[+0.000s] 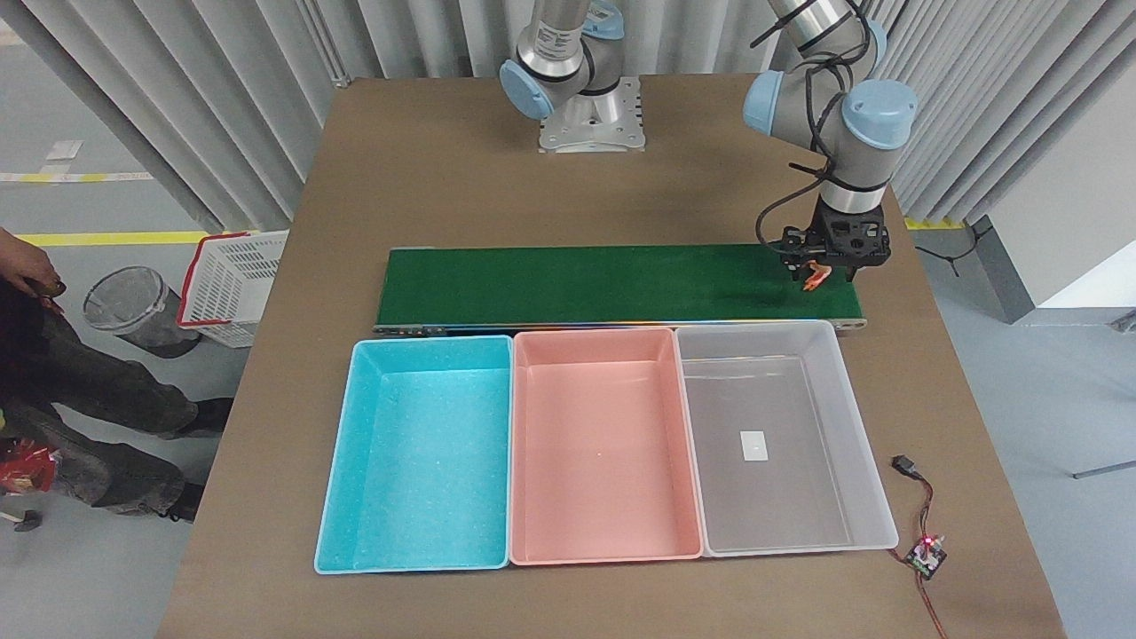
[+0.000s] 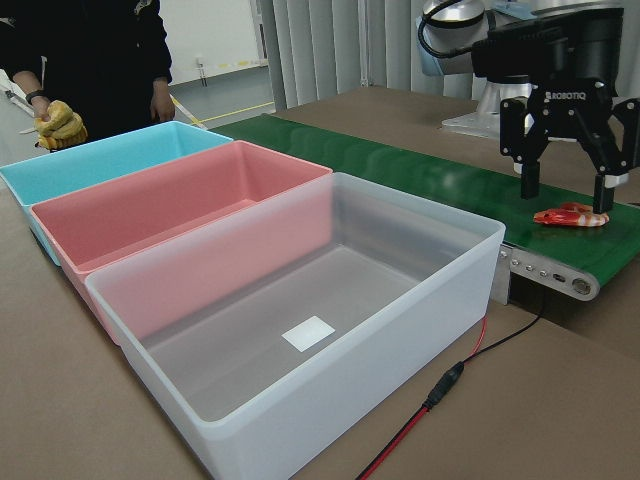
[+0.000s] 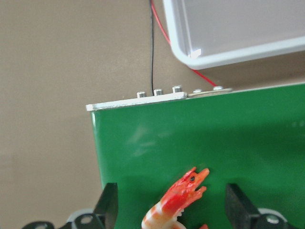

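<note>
A red-and-white shrimp lies on the right part of the green conveyor belt, near its end. My gripper is open just over the shrimp, fingers apart on either side with nothing held. In the wrist view the shrimp sits between the two dark fingertips, its lower part cut off by the frame edge.
In front of the belt stand three bins: cyan, pink and translucent grey. A small wired board lies right of them. My own arm stands at the back. A person is at the table's side.
</note>
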